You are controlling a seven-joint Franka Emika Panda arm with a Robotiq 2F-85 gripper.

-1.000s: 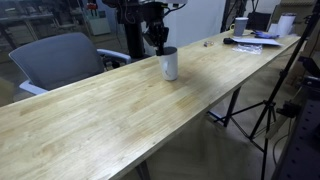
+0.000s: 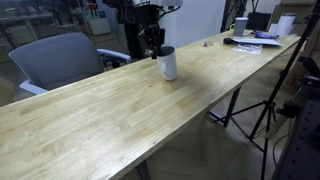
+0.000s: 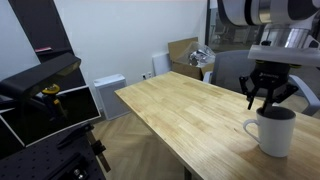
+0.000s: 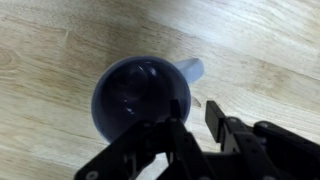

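A white mug [image 2: 169,68] with a dark inside stands upright on the wooden table; in the second exterior view, the mug [image 3: 273,135] shows its handle at the left. My gripper [image 2: 155,52] is right at its rim, on the chair side. From the wrist, the mug [image 4: 125,92] is seen from above, with its handle [image 4: 191,70] at the upper right. My gripper is part open, one finger over the mug's inside and the other outside, the rim between them. Whether either finger touches the wall cannot be told.
Bare wooden tabletop [image 2: 95,115] stretches away from the mug. A grey chair [image 2: 62,63] stands against the table's far side. Papers and a dark cup [image 2: 240,26] lie at the table's far end, and a cardboard box [image 3: 183,50] is in the background.
Over the last second my gripper has shifted slightly left and lower at the mug.
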